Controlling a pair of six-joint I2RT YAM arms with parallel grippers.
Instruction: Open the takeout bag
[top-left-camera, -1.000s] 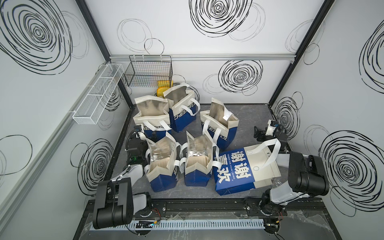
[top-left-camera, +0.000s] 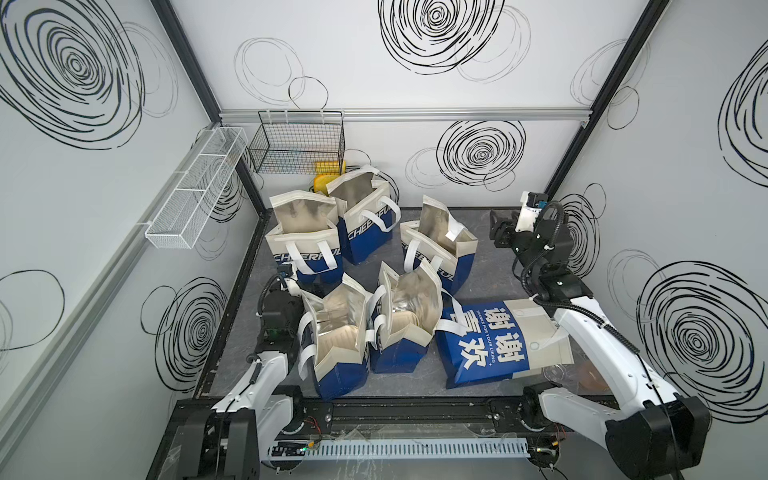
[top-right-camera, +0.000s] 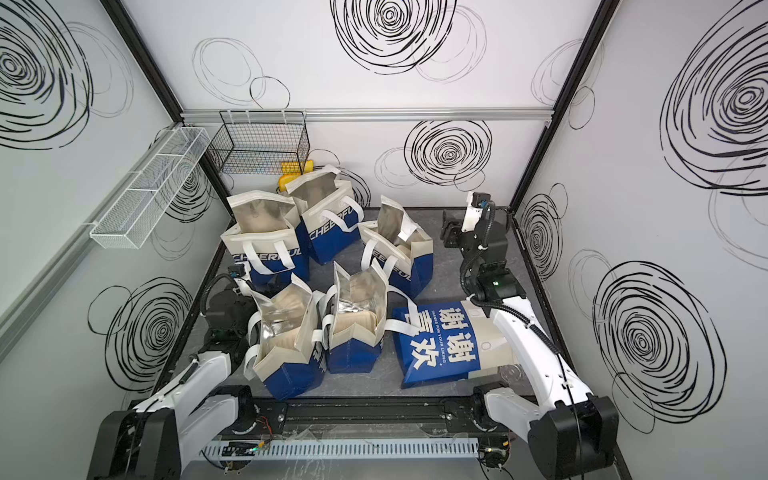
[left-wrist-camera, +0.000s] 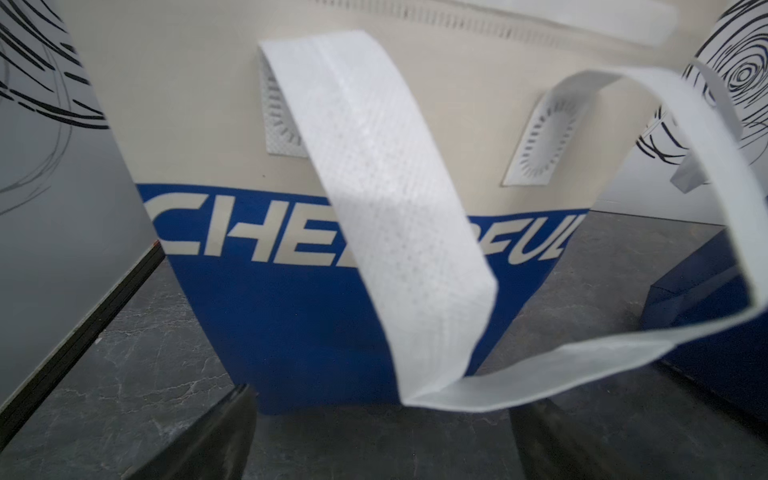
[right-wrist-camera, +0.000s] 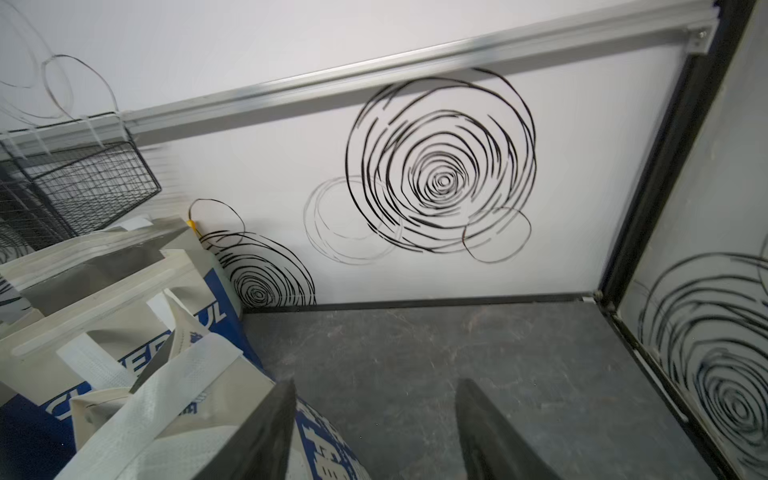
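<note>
Several blue-and-cream takeout bags stand upright with silvery insides showing: two at the front (top-left-camera: 340, 364) (top-left-camera: 404, 356), one at centre (top-left-camera: 456, 260) and two at back left. One flat bag (top-left-camera: 484, 344) lies at front right, Chinese lettering up, its mouth end partly under the right arm. My left gripper is open in front of the back-left bag (left-wrist-camera: 320, 320); that bag's white handle (left-wrist-camera: 416, 240) hangs down, its lowest part near the gap between the fingers. My right gripper stands open and empty over bare floor, right of the centre bag.
A black wire basket (top-left-camera: 300, 148) hangs on the back wall, above a yellow object (top-left-camera: 326, 177). White wire racks (top-left-camera: 188, 200) line the left wall. Bare floor (right-wrist-camera: 448, 344) lies at back right. The front bags crowd the left arm.
My right arm has stretched inward and up across the flat bag, whose raised handle is now lowered or hidden. The front bags have shifted slightly; the left arm has moved a little toward the front and to the right.
</note>
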